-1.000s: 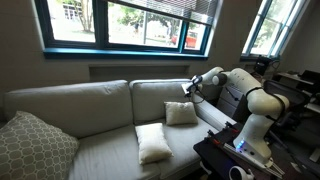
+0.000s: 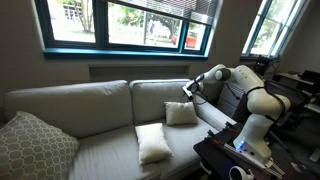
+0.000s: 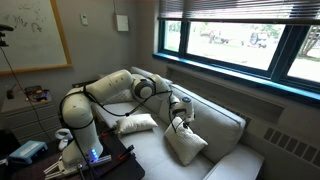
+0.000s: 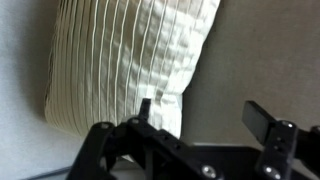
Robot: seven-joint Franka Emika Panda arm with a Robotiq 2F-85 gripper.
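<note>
A beige cushion leans against the sofa back near the sofa's right end. In the wrist view this cushion shows fine stripes and fills the upper left and middle. My gripper is open, its left fingertip over the cushion's edge and its right one over the grey sofa fabric. Seen from the second exterior view, the gripper is at the top of the cushion. Whether the fingers touch it cannot be told.
A white cushion lies on the middle of the grey sofa, and a patterned cushion stands at its left end. The black table under the arm's base adjoins the sofa's right arm. Windows line the wall behind.
My gripper has come down a little towards the top of the beige cushion. The cushions have stayed where they were.
</note>
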